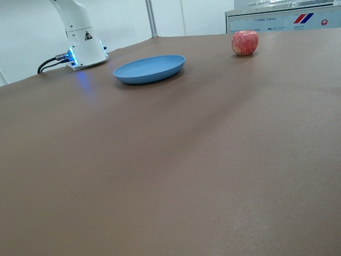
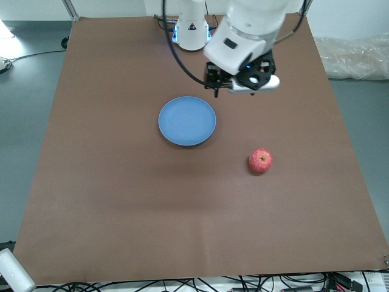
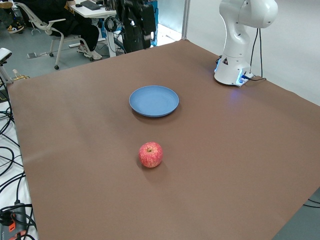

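A blue plate (image 2: 186,120) lies flat and empty on the brown table, also seen in the top view (image 1: 148,69) and right view (image 3: 153,101). A red apple (image 2: 261,160) sits on the table, right of and in front of the plate in the left view; it shows in the top (image 1: 245,42) and right (image 3: 150,154) views too. My gripper (image 2: 234,91) hangs behind the plate and slightly right of it, above the table; whether it is open or shut is hard to see. It is out of frame in the top and right views.
The brown table (image 2: 121,201) is otherwise clear. The white arm base (image 3: 231,70) with cables stands at its back edge. Wiring lines the front edge, and a desk and chair stand beyond the table in the right view.
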